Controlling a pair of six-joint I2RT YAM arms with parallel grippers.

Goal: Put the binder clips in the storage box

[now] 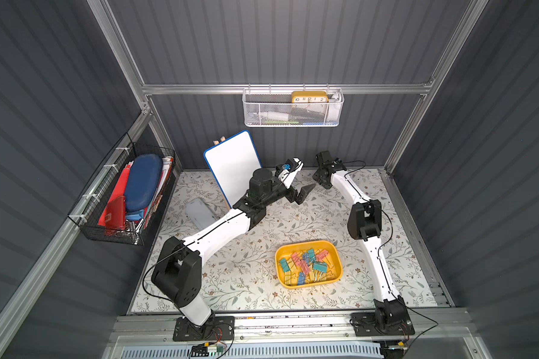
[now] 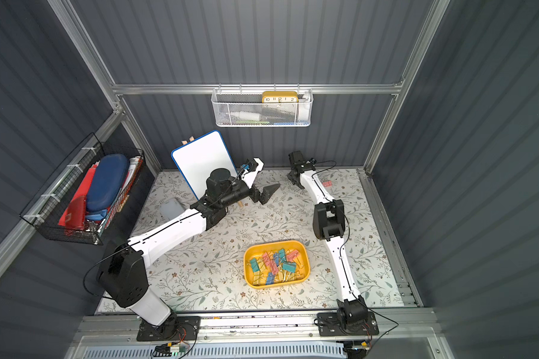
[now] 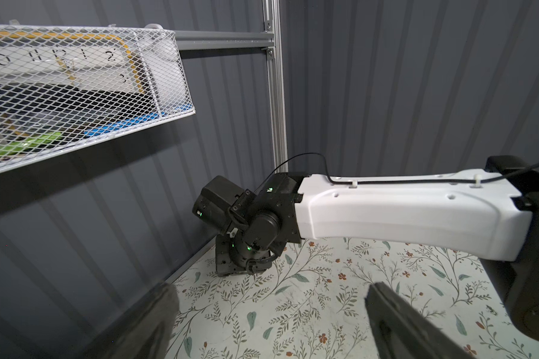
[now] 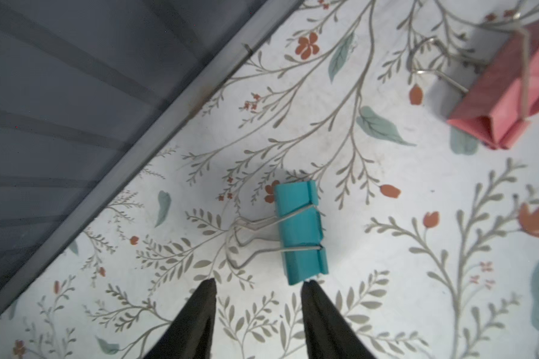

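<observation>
A teal binder clip (image 4: 299, 218) lies on the floral surface near the back wall, just beyond the open fingertips of my right gripper; a pink clip (image 4: 503, 89) lies farther right in that wrist view and shows as a small shape (image 2: 326, 183) in the top right view. My left gripper (image 1: 299, 190) hangs open and empty in the middle, its blurred fingers framing bare surface in the left wrist view. The yellow storage box (image 1: 278, 269) at the front holds several pink, teal and blue clips.
A white board (image 1: 232, 161) leans at the back left, with a grey object (image 1: 198, 212) beside it. A white mesh basket (image 1: 263, 116) hangs on the back wall, a black basket (image 1: 101, 230) on the left wall. The middle surface is largely clear.
</observation>
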